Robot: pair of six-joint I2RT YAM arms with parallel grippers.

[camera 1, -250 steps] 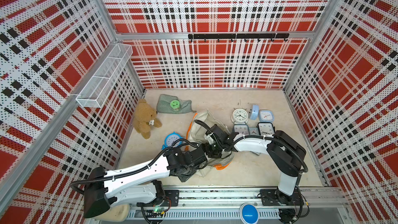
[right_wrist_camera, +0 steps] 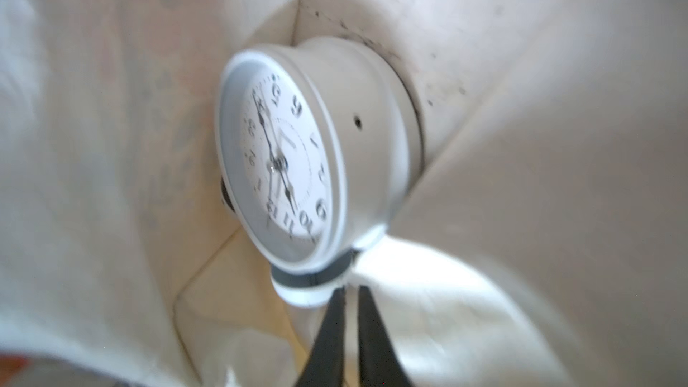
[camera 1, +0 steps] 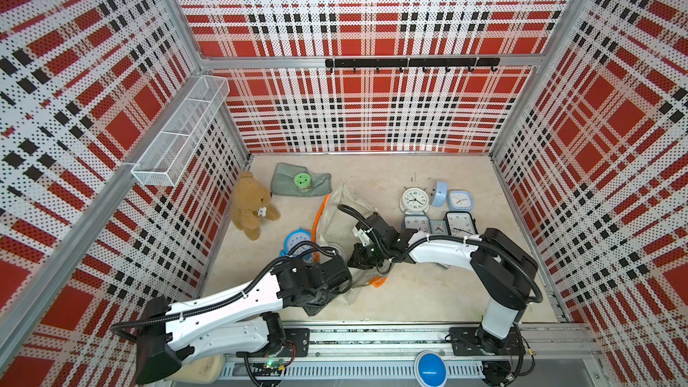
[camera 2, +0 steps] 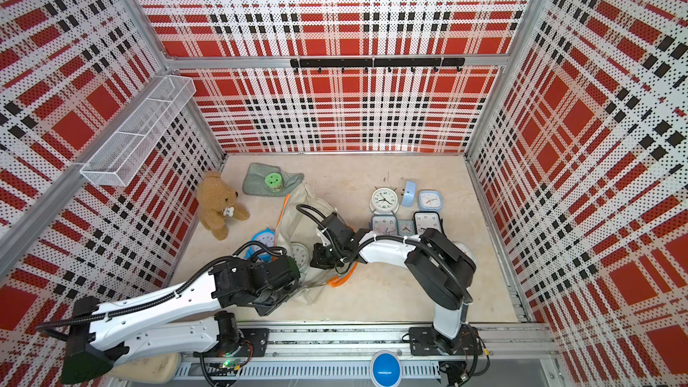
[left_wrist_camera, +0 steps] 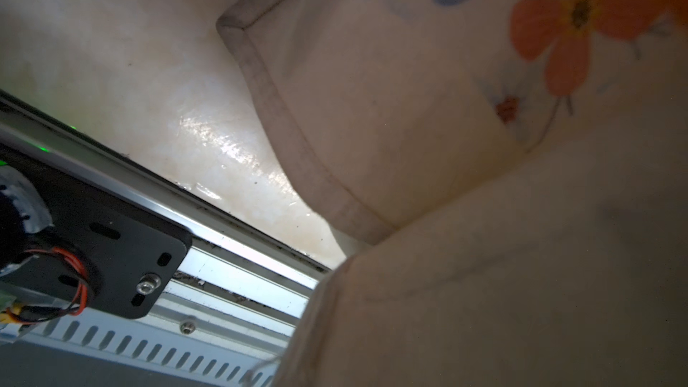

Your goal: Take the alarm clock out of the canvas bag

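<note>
The canvas bag, cream with orange straps, lies open at mid-table between my arms. Inside it a white round alarm clock rests tilted against the cloth; the top right view also catches its face. My right gripper reaches into the bag with its dark fingers shut, nothing between them, tips just by a bell on the clock's top. At the bag's near left side is my left gripper, shut by the cloth; its fingertips are hidden. Flower-printed bag cloth fills much of the left wrist view.
A blue clock stands left of the bag, close to the left arm. Several clocks crowd the right back. A teddy bear and a grey-green pouch are at the back left. The front right tabletop is clear.
The left arm has drawn back slightly to the left, and the bag with its orange strap has shifted left too. The right gripper has moved a little left inside the bag.
</note>
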